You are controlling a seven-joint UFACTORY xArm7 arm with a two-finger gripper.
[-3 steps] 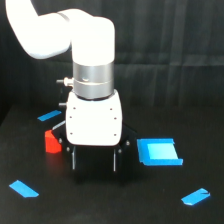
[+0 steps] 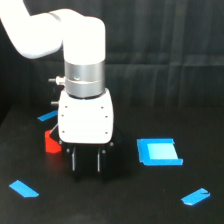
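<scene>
My gripper [image 2: 87, 160] hangs from the white arm left of centre, its fingers pointing down over the dark table. A gap shows between the two thin fingers, with nothing visible in it. Just left of the gripper and apparently farther back is a red block [image 2: 52, 142], partly hidden by the hand. A pale blue-white square [image 2: 162, 151], edged with blue tape, lies flat to the right, apart from the gripper.
Strips of blue tape lie on the table: one at the front left [image 2: 23, 189], one at the front right [image 2: 196, 197] and one behind the red block [image 2: 48, 116]. The front middle is clear. Dark curtain hangs behind.
The arm has shifted left, now covering part of the red block's right side. The gap between the fingers has narrowed. Block and square have stayed put.
</scene>
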